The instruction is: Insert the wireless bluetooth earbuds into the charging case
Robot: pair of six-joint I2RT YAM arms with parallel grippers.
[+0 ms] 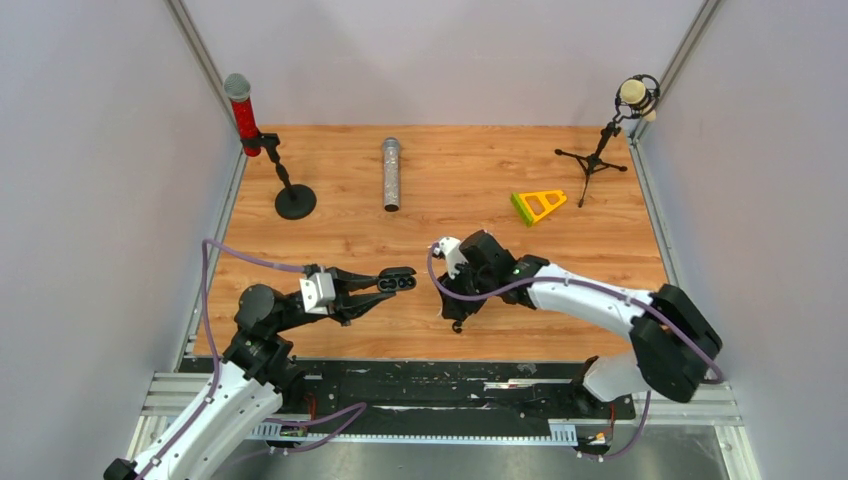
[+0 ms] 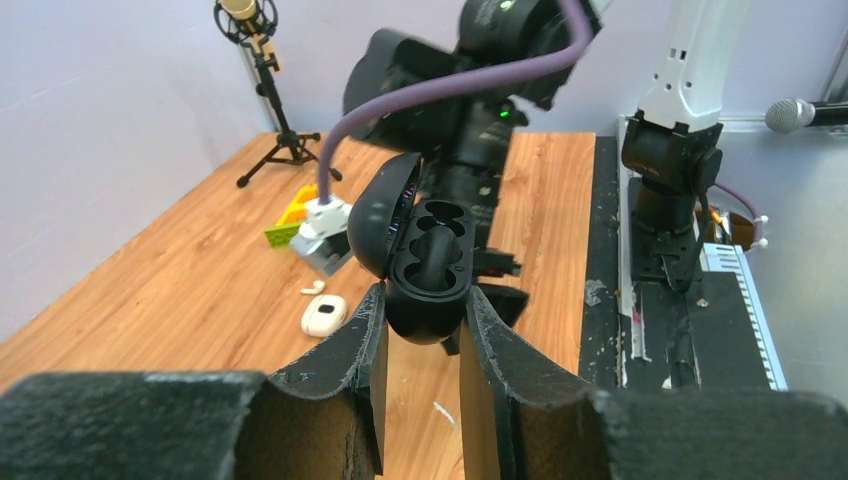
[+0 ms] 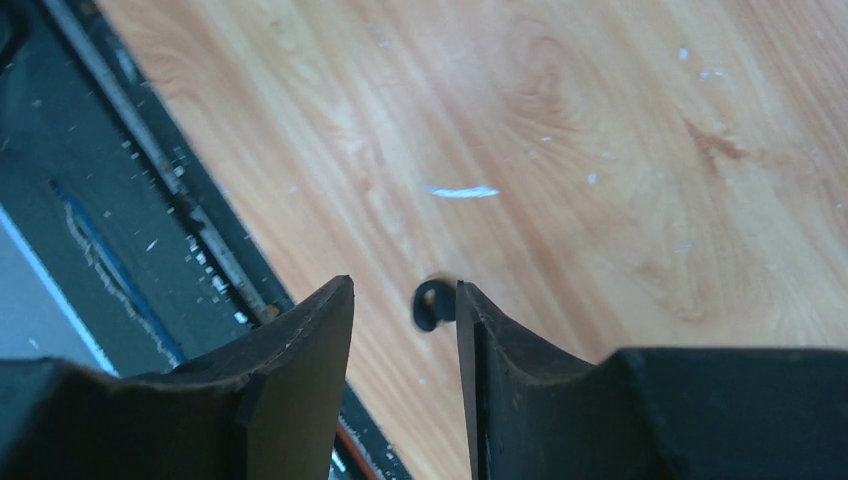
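Observation:
The black charging case (image 2: pixel 428 275), lid raised, is held up in my left gripper, which is shut on it; the top view shows it (image 1: pixel 397 281) too. My right gripper points down over the table (image 1: pixel 300 240), open. Below it lies a small black earbud (image 3: pixel 430 305), blurred in the right wrist view, seen also in the top view (image 1: pixel 457 327). A white case (image 2: pixel 322 315) and a white earbud (image 2: pixel 312 288) show behind in the left wrist view.
A red microphone on a stand (image 1: pixel 245 120), a silver microphone (image 1: pixel 391 175), a yellow-green triangle piece (image 1: pixel 540 203) and a microphone on a tripod (image 1: pixel 633 95) occupy the back. The table's middle front is fairly clear.

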